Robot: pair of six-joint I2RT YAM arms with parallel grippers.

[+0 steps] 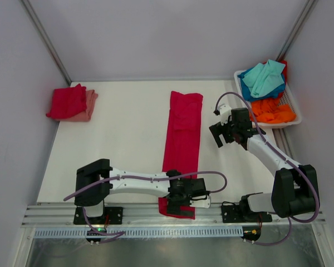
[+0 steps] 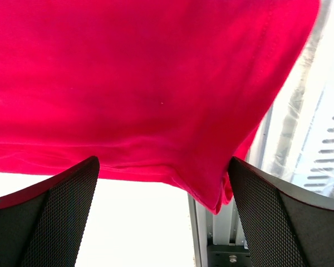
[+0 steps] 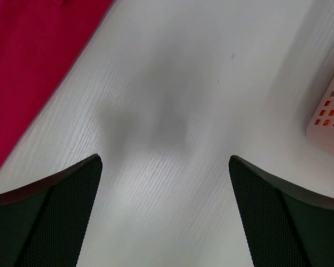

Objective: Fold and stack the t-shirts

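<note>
A red shirt (image 1: 182,139), folded into a long narrow strip, runs from the back of the table to its front edge, where its near end hangs over. Over that near end is my left gripper (image 1: 180,211), open. In the left wrist view a corner of the red cloth (image 2: 211,194) lies between the spread fingers, not gripped. My right gripper (image 1: 217,136) stands open over bare table, to the right of the strip. Only white surface shows between its fingers in the right wrist view. At the back left sits a stack of folded shirts (image 1: 68,102), red on top of pink.
A white basket (image 1: 294,100) at the back right holds several crumpled shirts, turquoise (image 1: 264,79) and orange (image 1: 273,111) among them. The table (image 1: 122,122) is clear between the stack and the strip. A metal rail (image 1: 139,232) lies along the front.
</note>
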